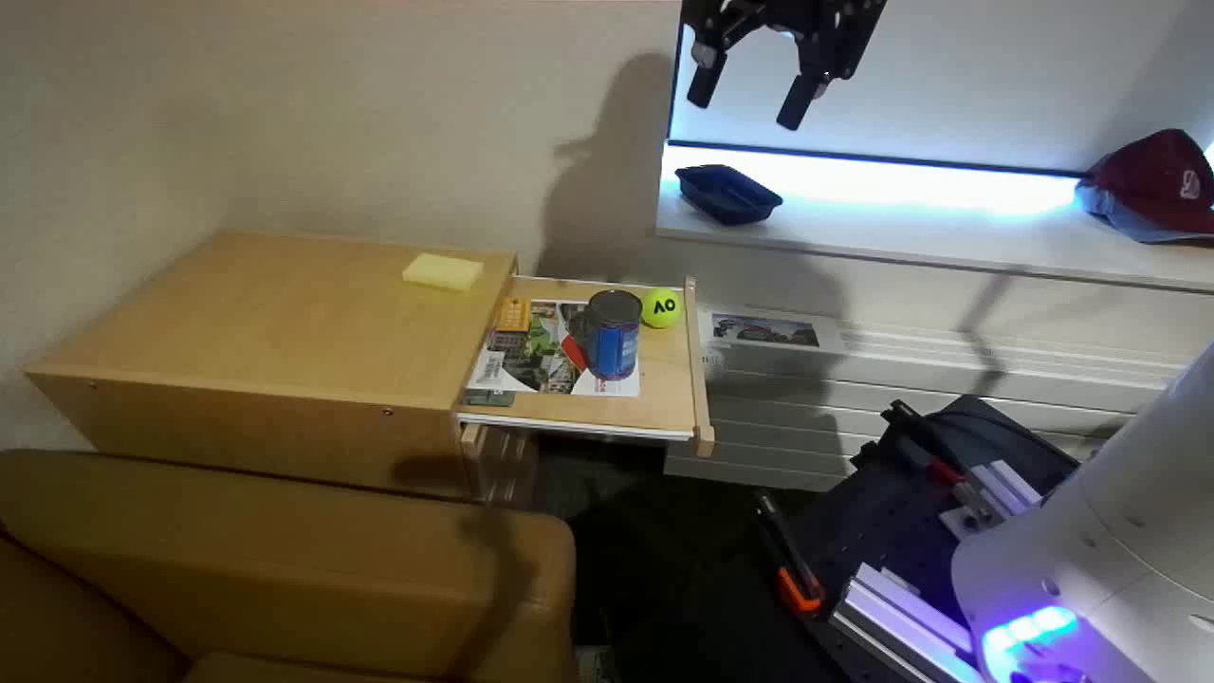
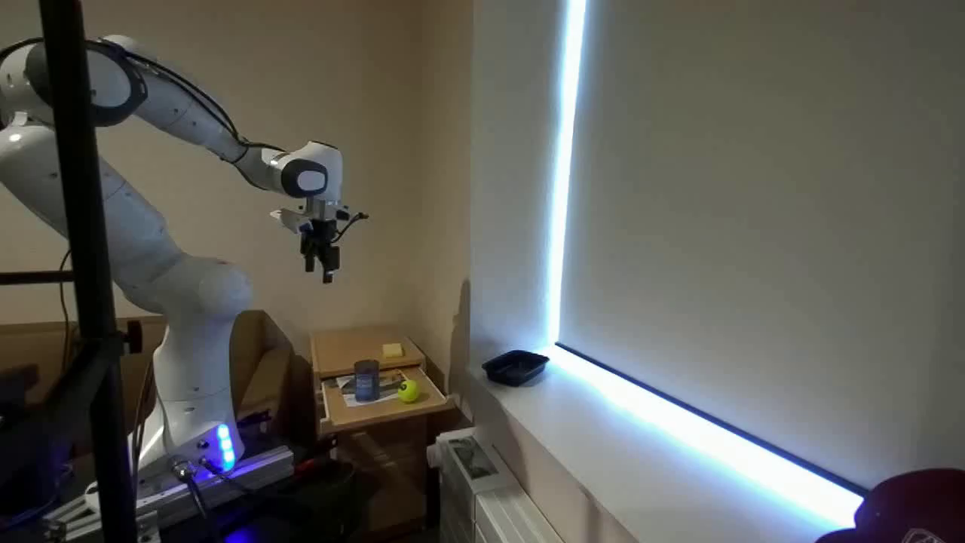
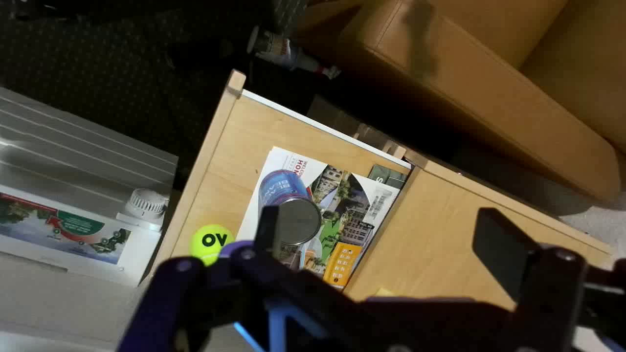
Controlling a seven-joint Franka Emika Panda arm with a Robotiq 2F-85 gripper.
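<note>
High above the cabinet, my gripper [image 1: 751,104] stands open with nothing between its fingers. Below it, an open drawer [image 1: 666,410] holds a blue can [image 1: 615,341] standing upright on a printed magazine [image 1: 546,370]. A yellow-green tennis ball [image 1: 661,307] lies beside the can, near the drawer's front. An orange item [image 3: 341,264] and a small dark packet [image 3: 387,175] are at the drawer's inner side. On the cabinet top [image 1: 285,319] rests a yellow sponge [image 1: 443,271]; in the wrist view it is mostly hidden behind the gripper.
A black tray [image 2: 515,366] sits on the windowsill [image 2: 615,452], with a dark red cap [image 1: 1155,188] farther along. A radiator [image 1: 751,398] stands below the sill, close to the drawer. The brown sofa [image 1: 285,546] borders the cabinet. Most of the cabinet top is bare.
</note>
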